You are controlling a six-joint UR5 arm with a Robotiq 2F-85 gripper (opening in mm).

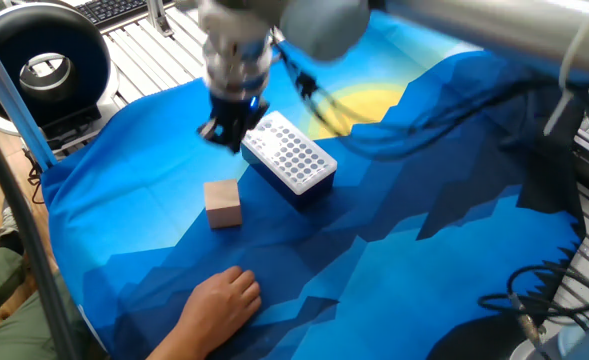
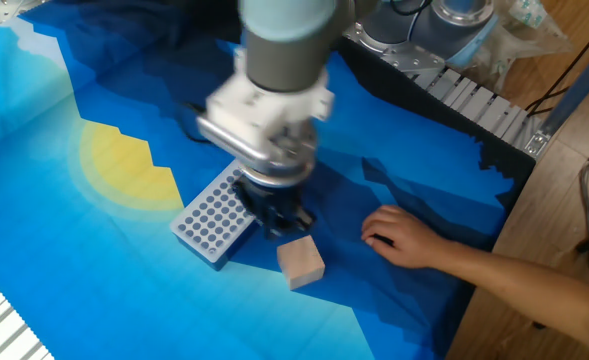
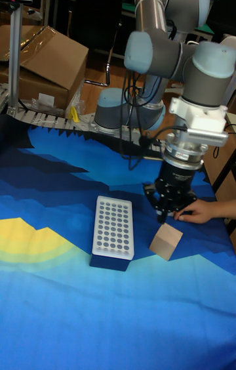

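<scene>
A plain wooden cube (image 1: 223, 204) rests on the blue printed cloth, close to the white-topped rack with rows of round holes (image 1: 292, 155). Exterior view 2 has the cube (image 2: 301, 262) just right of the rack (image 2: 214, 218). My black gripper (image 1: 230, 130) hangs above and beyond the cube in exterior view 1, blurred by motion, its fingers spread and nothing between them. From the third view the gripper (image 3: 168, 203) appears over the cube (image 3: 166, 242), which lies to the right of the rack (image 3: 113, 227).
A person's hand (image 1: 221, 309) lies on the cloth near the cube. Dark cables (image 1: 414, 135) hang from the arm. A cardboard box (image 3: 45, 65) stands behind the table. Bare cloth (image 3: 111, 314) spreads in front of the rack.
</scene>
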